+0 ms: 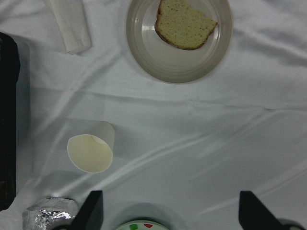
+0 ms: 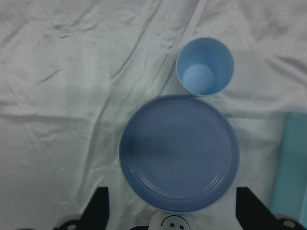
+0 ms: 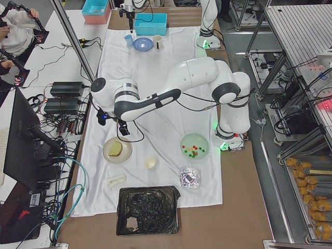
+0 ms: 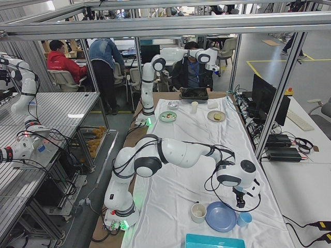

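Note:
My left gripper is open and empty, above the cloth near a beige plate [image 1: 141,52] holding a bread slice [image 1: 184,26]. A white cup [image 1: 91,151] stands upright nearby, with a folded white item [image 1: 69,26], a foil packet [image 1: 48,214] and a green plate [image 3: 194,139] holding small colored pieces. My right gripper is open and empty above a blue plate [image 2: 178,148], with a blue cup [image 2: 204,67] beside it and a beige mug [image 4: 198,213] in the right camera view.
A black bin [image 3: 148,190] with a liner stands at the cloth's near edge in the left camera view. A turquoise bin [image 4: 214,240] sits at the opposite end. The middle of the white cloth is largely clear.

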